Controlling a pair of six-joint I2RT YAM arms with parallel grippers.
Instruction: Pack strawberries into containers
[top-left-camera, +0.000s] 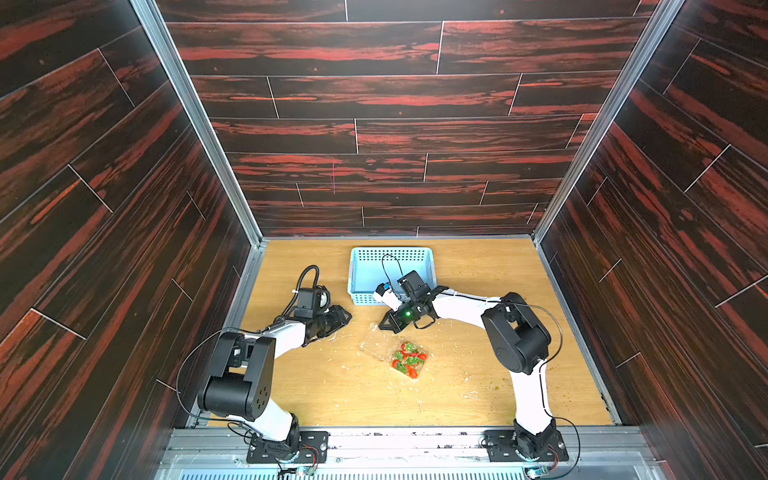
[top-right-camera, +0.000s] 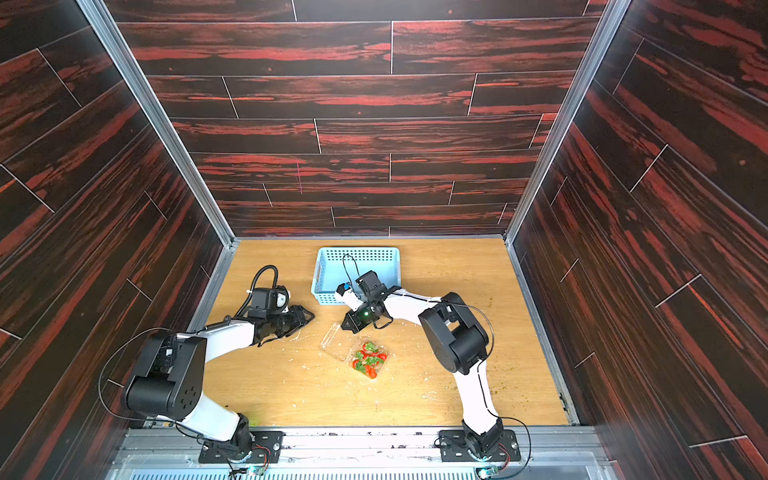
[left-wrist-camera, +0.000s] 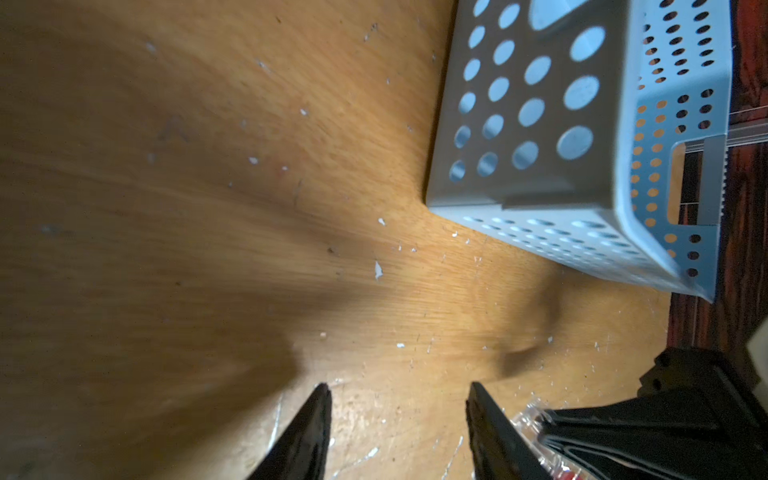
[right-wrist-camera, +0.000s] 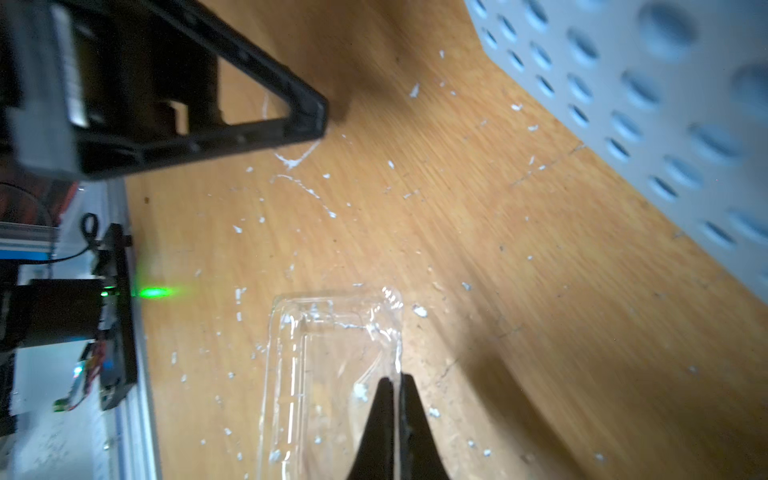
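Note:
A clear plastic container full of red strawberries with green leaves rests on the table below the right gripper. Its empty transparent lid lies folded open toward the upper left of the berries. Shut, my right gripper appears over the lid's edge in the right wrist view; whether that thin rim lies between its fingertips cannot be told. Left of the lid, my left gripper is open above bare wood, its fingers apart and empty.
A light blue perforated basket stands behind the container, close to the right gripper. Bare table is free on the right and at the front. White flecks are scattered over the wood.

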